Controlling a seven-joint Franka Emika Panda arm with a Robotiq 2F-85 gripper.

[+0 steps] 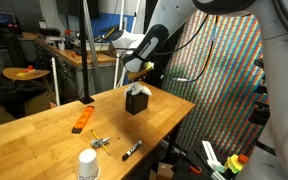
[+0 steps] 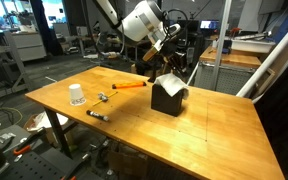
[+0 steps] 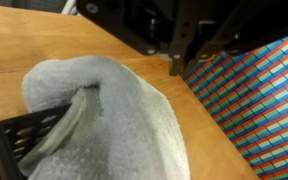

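Note:
A light grey-white cloth lies in a black basket and bulges over its rim. In the second exterior view the cloth drapes over the top of the basket, which stands upright on the table. Just above and behind it hangs my gripper. The wrist view shows the dark gripper at the top, its fingers parted and clear of the cloth, nothing visible between them. The basket's inside is mostly hidden by the cloth.
On the wooden table lie an orange-red object, a white cup, a dark marker-like tool and small items near a yellow stick. The table to the right of the basket is clear in the second exterior view.

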